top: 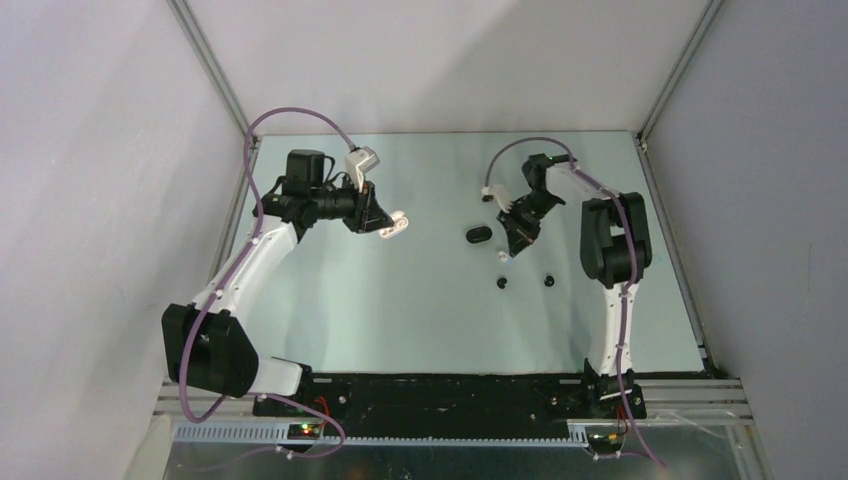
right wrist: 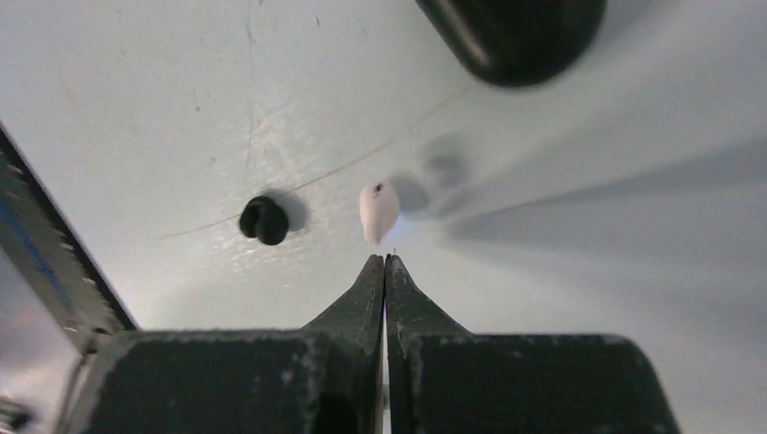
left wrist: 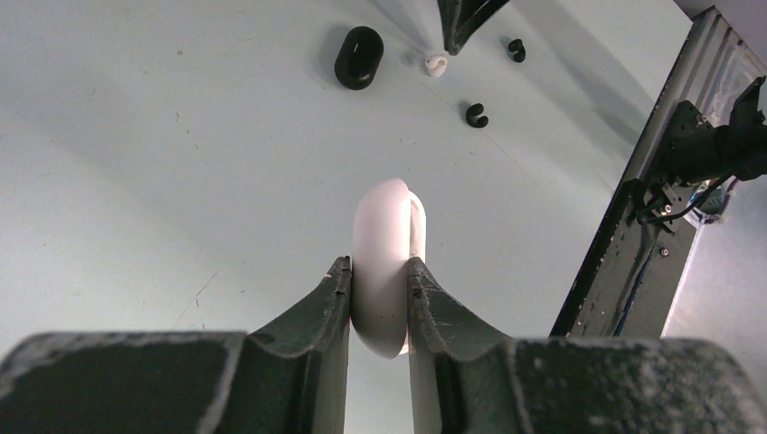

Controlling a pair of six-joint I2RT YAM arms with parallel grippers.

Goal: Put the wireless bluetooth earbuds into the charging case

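Observation:
My left gripper is shut on the white charging case (left wrist: 383, 244), held upright above the table; in the top view the case (top: 394, 225) shows its inner side. In the right wrist view my right gripper is shut, its fingertips touching and nothing between them. Just beyond those tips is a white earbud (right wrist: 378, 212), outside the fingers. The left wrist view shows that earbud (left wrist: 436, 64) by the tip of the right gripper; whether it rests flat on the table cannot be told. No second white earbud is visible.
A closed black case (top: 479, 234) lies left of the right gripper. Two black earbuds lie apart on the table: one black earbud (top: 502, 283) near the white one, another black earbud (top: 549, 281) farther right.

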